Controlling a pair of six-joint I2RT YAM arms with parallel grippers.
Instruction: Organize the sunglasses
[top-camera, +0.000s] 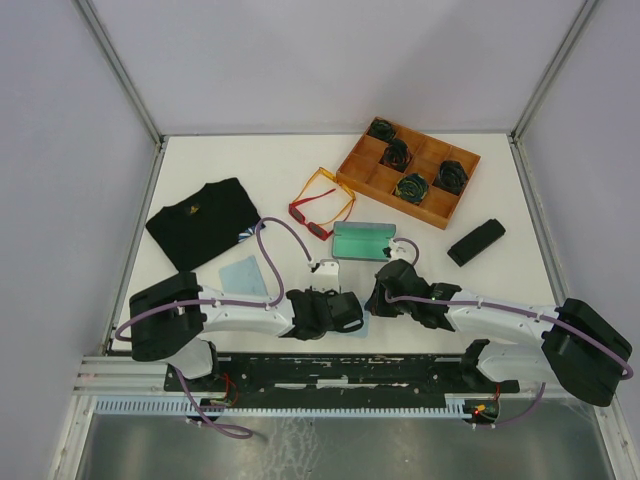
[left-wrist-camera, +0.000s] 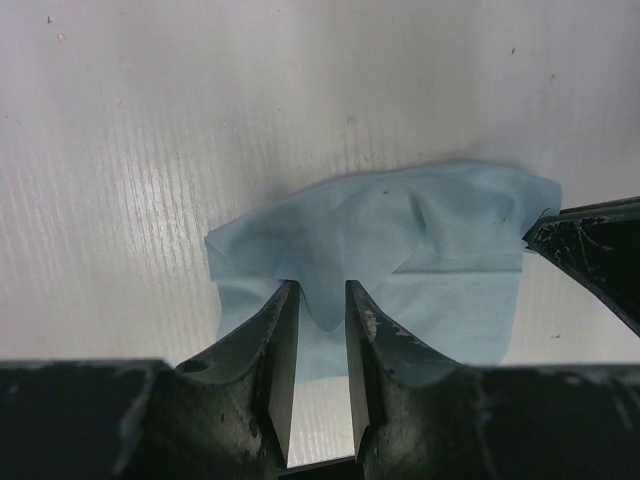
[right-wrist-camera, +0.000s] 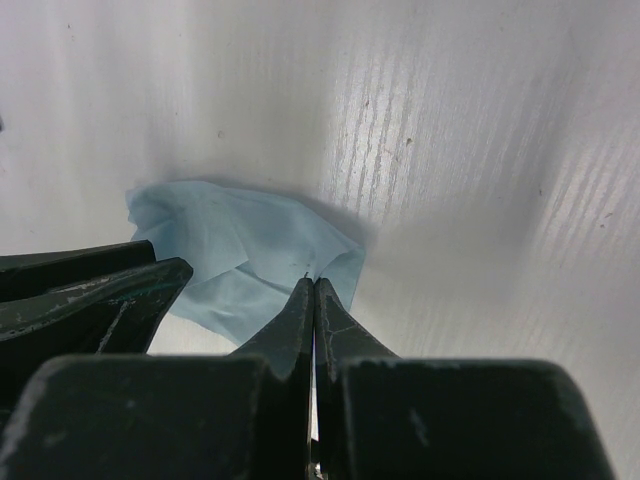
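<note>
A pale blue cloth (left-wrist-camera: 460, 300) lies creased on the table beneath both grippers, one strip of it folded over. My left gripper is partly open above the cloth, a fold showing between and beyond its fingertips; whether they touch it is unclear. At the cloth's edge, my right gripper is shut, with nothing visible between its fingers. Farther back lie the sunglasses (top-camera: 318, 231), with red and orange-yellow frame parts and dark lenses. To their right stands an open green case (top-camera: 362, 241).
A wooden compartment tray (top-camera: 428, 152) holding several dark rolled items stands at the back. A black case (top-camera: 477, 242) lies to the right, a black shirt (top-camera: 200, 222) to the left. Another pale blue cloth (top-camera: 243, 276) rests beside the left arm. The table's back left is clear.
</note>
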